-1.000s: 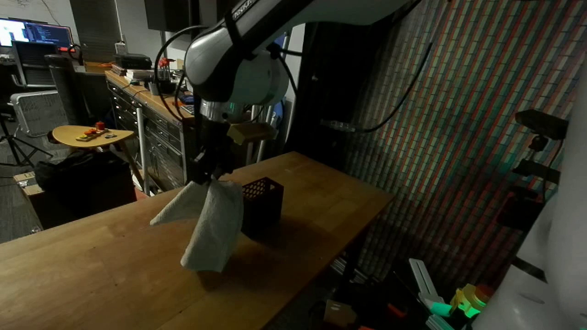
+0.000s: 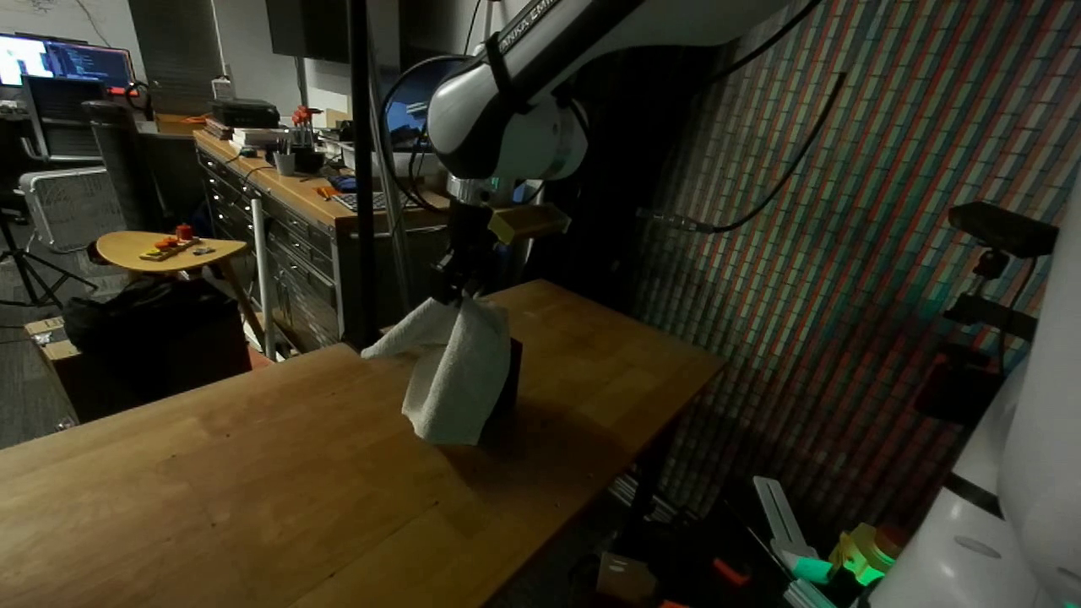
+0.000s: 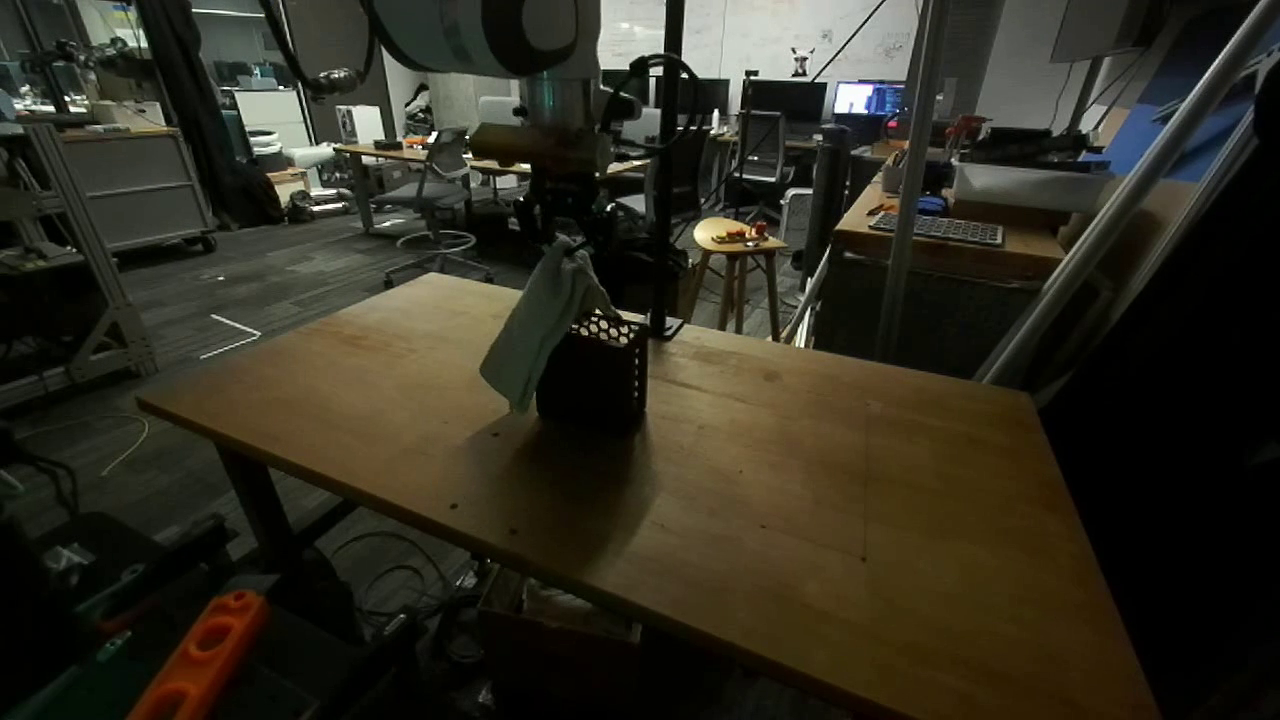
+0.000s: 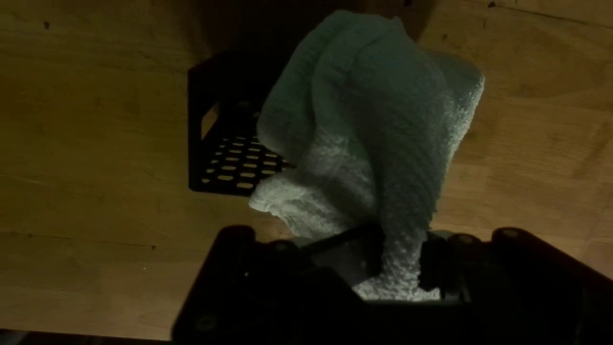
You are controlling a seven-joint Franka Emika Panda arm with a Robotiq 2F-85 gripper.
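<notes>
A pale grey-green cloth [image 2: 461, 375] hangs in folds from my gripper [image 2: 456, 294], which is shut on it. In the wrist view the cloth [image 4: 368, 115] runs down between the dark fingers, and the gripper pinches a narrow fold. A black basket with hexagonal holes [image 3: 594, 372] stands upright on the table. From exterior view 2, the cloth [image 3: 528, 330] drapes over the basket's left side; whether they touch I cannot tell. In exterior view 1 the cloth hides most of the basket [image 2: 513, 380]. Part of the basket's inside [image 4: 235, 164] shows in the wrist view.
The wooden table [image 3: 780, 480] is otherwise bare, with wide free room on both sides of the basket. A dark vertical post [image 3: 667, 180] rises at the table's far edge, close to the arm. A small stool [image 3: 740, 238] stands beyond the table.
My gripper has carried the cloth right and upward in exterior view 1, from left of the basket to in front of and above it. The basket has stayed in place.
</notes>
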